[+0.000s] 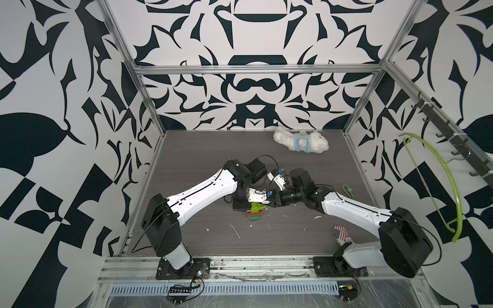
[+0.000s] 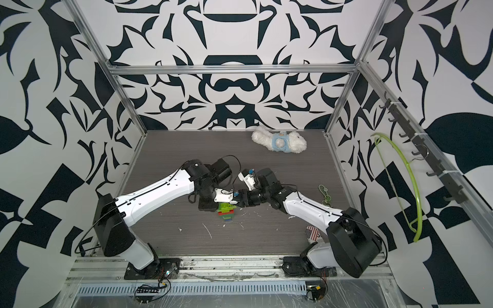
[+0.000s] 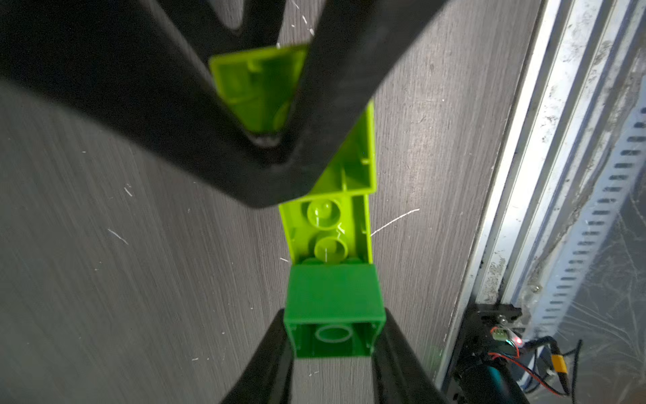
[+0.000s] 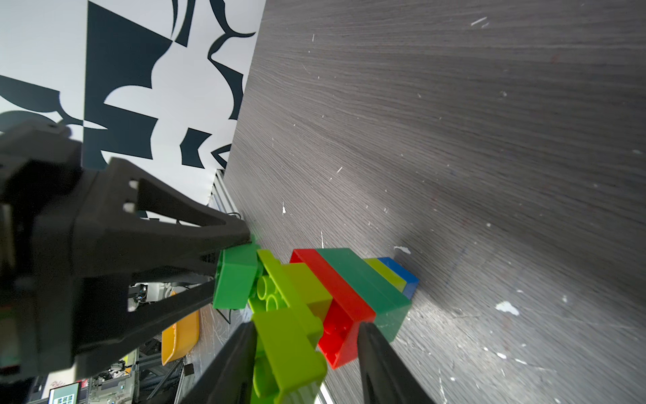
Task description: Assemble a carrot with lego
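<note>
My left gripper is shut on a dark green brick (image 3: 334, 293), which sits against the end of a lime brick (image 3: 329, 229) in the left wrist view. My right gripper has its fingers either side of a lime block (image 4: 289, 346), with a gap showing beside one finger (image 4: 377, 357). Beyond that block runs a stack with a red brick (image 4: 339, 289), a teal-green brick (image 4: 366, 286), a thin yellow layer (image 4: 388, 274) and a blue end (image 4: 401, 272). Whether the dark green brick is fully seated cannot be told.
A white plush toy (image 1: 301, 141) lies at the back wall. Green scissors (image 1: 348, 192) rest on the right, and a striped item (image 1: 340, 233) lies near the right arm's base. Most of the dark table (image 1: 200, 148) is clear.
</note>
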